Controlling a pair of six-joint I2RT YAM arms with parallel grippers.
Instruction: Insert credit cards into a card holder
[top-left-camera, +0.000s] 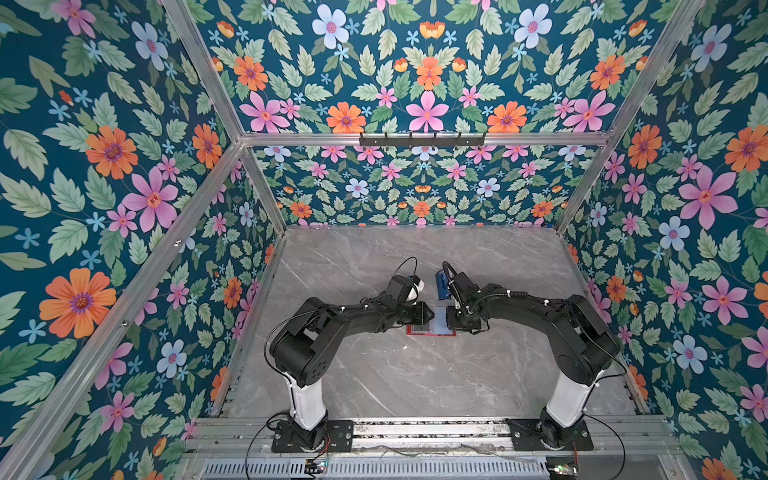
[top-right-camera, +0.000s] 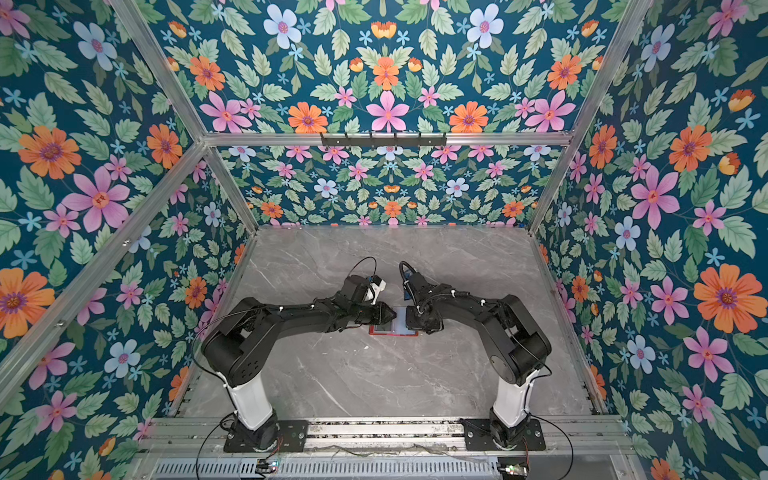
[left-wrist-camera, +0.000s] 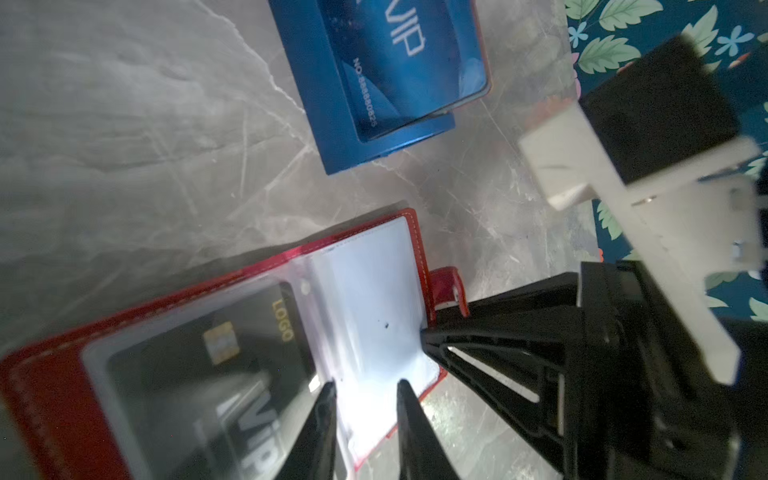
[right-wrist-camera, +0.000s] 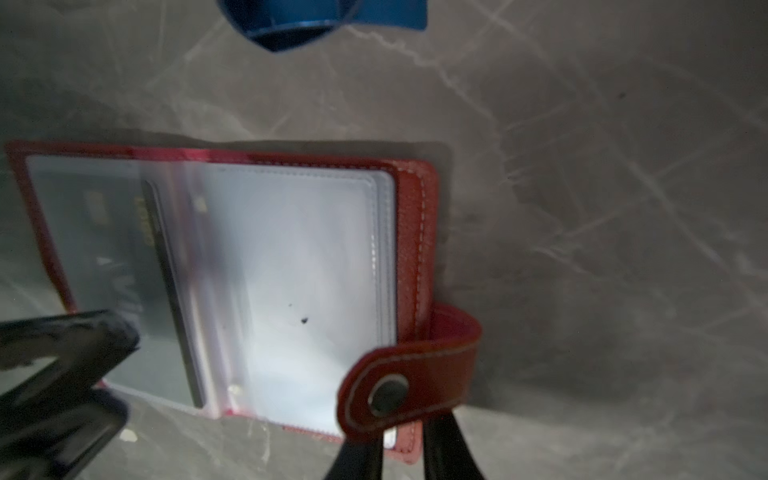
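Note:
The red card holder (top-left-camera: 416, 331) lies open on the floor, a black VIP card (left-wrist-camera: 208, 384) in its left clear sleeve and the right sleeve (right-wrist-camera: 296, 264) without a visible card. My left gripper is over the holder near its middle, fingertips apart, nothing seen between them. My right gripper is at the holder's right edge, shut on its edge beside the snap strap (right-wrist-camera: 408, 384). A blue case (left-wrist-camera: 316, 96) with a blue VIP card (left-wrist-camera: 408, 56) lies just behind the holder.
Grey marble surface (top-left-camera: 360, 368) is otherwise clear in front of and around the holder. The two arms are close together over the middle. Floral walls and metal frame posts border the area.

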